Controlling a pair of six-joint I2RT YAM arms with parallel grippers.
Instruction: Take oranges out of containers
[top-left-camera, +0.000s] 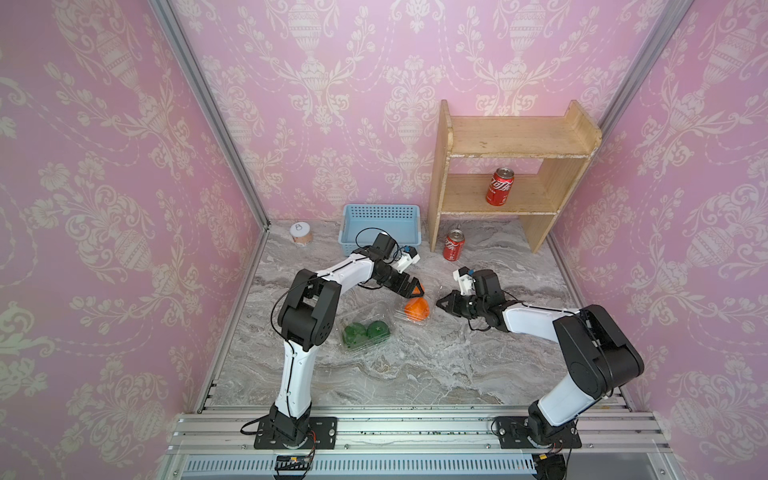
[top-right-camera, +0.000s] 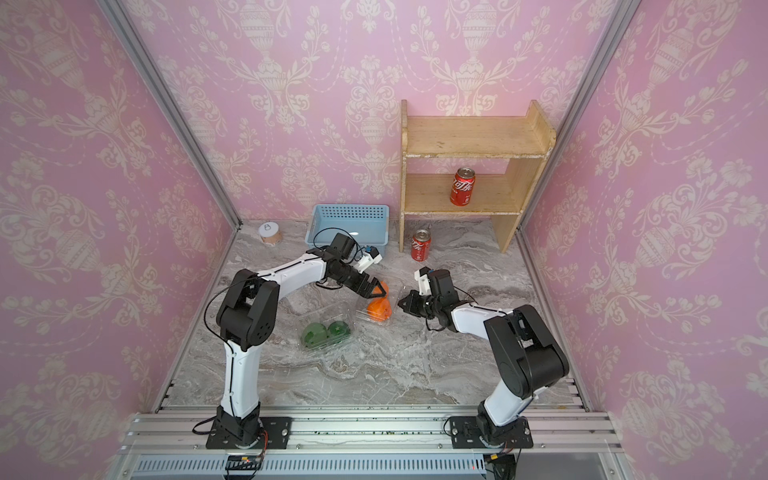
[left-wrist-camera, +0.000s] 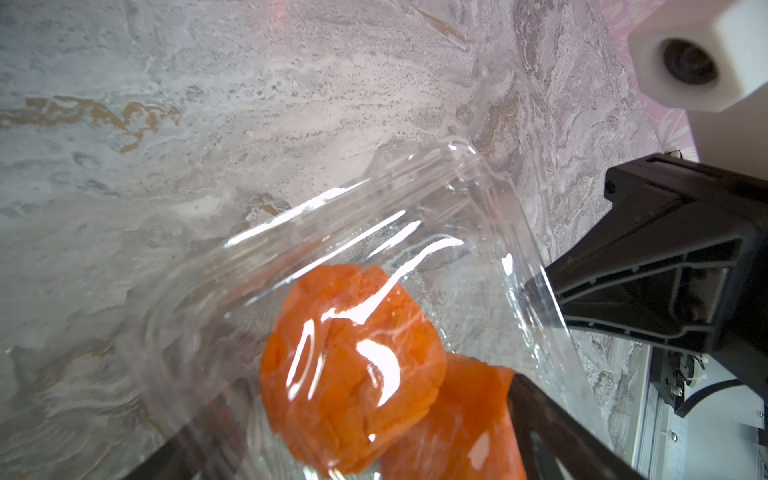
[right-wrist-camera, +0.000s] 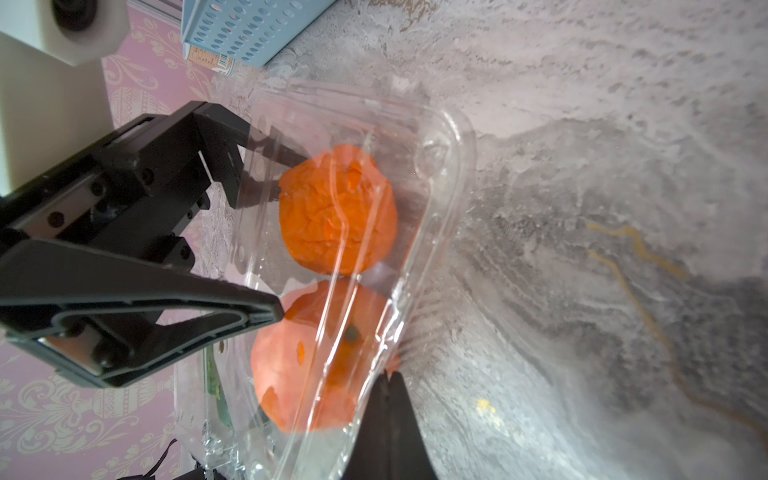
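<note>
Two orange fruits lie in a clear plastic container, the nearer orange (top-left-camera: 416, 309) in plain sight and the farther orange (right-wrist-camera: 340, 212) close to my left fingers. The container (right-wrist-camera: 448, 136) looks tilted in the right wrist view. My left gripper stands open at its far-left side, one finger partly behind the clear plastic. In the left wrist view its fingers (left-wrist-camera: 552, 428) are wide apart, with fruit showing between them. On the right side, my right gripper is shut, its tips beside the container's rim; whether thin plastic is pinched there is unclear.
A clear box with green fruits (top-left-camera: 365, 333) sits front left. Behind stand a blue basket (top-left-camera: 380, 209), a small tin (top-left-camera: 301, 232), a cola can (top-left-camera: 453, 245) and a wooden shelf (top-left-camera: 520, 144). The front table is otherwise free.
</note>
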